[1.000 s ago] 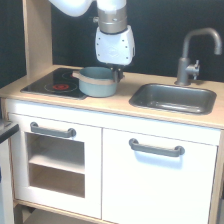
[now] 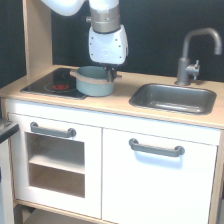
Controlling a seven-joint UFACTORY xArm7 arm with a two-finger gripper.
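A blue-grey pot [image 2: 95,87] stands at the right side of the black stovetop [image 2: 48,84], its right part over the wooden counter. My gripper [image 2: 112,74] points down from above, its dark fingertips at the pot's far right rim. The white arm end sits directly over them. The pot's rim and the small size hide whether the fingers are open or shut, or whether they hold the rim.
A metal sink [image 2: 173,97] with a grey faucet [image 2: 188,58] takes up the right of the counter. Between pot and sink is a narrow strip of bare wood. Below are an oven door with a dark handle [image 2: 53,131] and a white cabinet door [image 2: 158,180].
My gripper has moved a little to the left, and the pot has shifted slightly left with it, further onto the stovetop.
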